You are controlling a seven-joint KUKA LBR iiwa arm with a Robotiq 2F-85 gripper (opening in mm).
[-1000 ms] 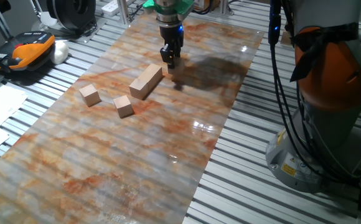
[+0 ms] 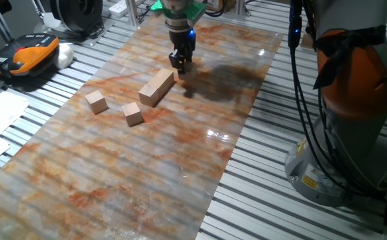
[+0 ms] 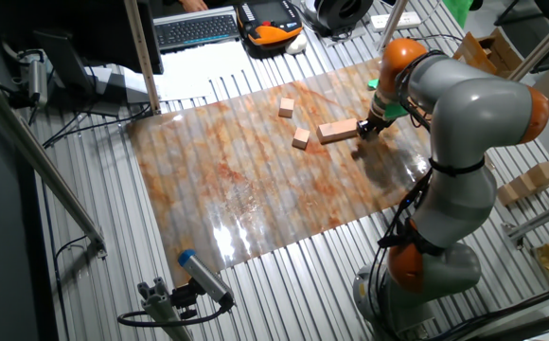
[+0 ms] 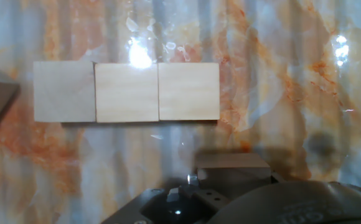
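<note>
Three pale wooden cubes stand side by side in a straight row (image 2: 155,89), touching or almost so; the wrist view shows the row (image 4: 127,92) from above. My gripper (image 2: 182,66) is just past the row's far end, low over the sheet, shut on another wooden cube (image 4: 233,169). In the wrist view this held cube is below and right of the row, apart from it, and partly hidden by the dark gripper body. Two loose cubes lie apart, one cube (image 2: 96,102) on the left and one cube (image 2: 132,114) nearer the row.
A glossy marbled sheet (image 2: 113,180) covers the slatted metal table, with wide free room at its near end. An orange and black device (image 2: 23,55) lies beyond the left edge. More wooden blocks (image 3: 530,182) sit off the sheet, behind the arm.
My gripper has moved slightly left toward the end of the row, carrying its cube. The row and both loose cubes have stayed in place.
</note>
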